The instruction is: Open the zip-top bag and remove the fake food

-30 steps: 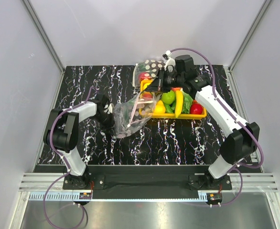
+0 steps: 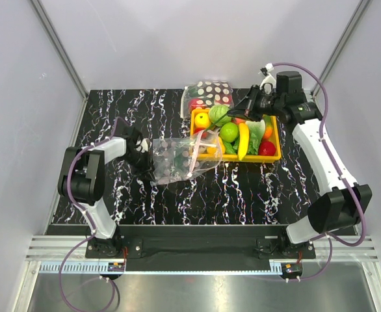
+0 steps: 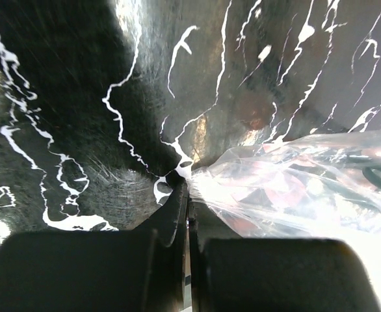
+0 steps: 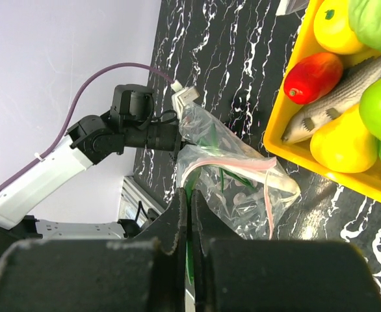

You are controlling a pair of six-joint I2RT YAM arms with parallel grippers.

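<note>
The clear zip top bag point(image 2: 171, 159) stretches rightward from my left gripper point(image 2: 153, 170), its pink-edged mouth point(image 2: 195, 155) gaping over the yellow bin's left side. In the left wrist view, my left gripper is shut at the gathered end of the bag point(image 3: 268, 188). A thin green stalk point(image 4: 190, 187) runs out of the bag's mouth to my right gripper, whose fingers are closed on it. More green point(image 4: 233, 177) shows through the plastic. From above, my right gripper point(image 2: 229, 115) hovers over the bin, with the stalk slanting down to the bag.
A yellow bin point(image 2: 242, 158) full of fake fruit and vegetables, including a banana point(image 2: 243, 141), lies under the right gripper. Behind it is another bag point(image 2: 214, 92) with a polka-dot pattern. The marbled table is clear in front.
My right gripper has moved to the right over the bin, drawing the green stalk along. The bag's mouth has shifted rightward and the bag lies more stretched out. The left arm has barely moved.
</note>
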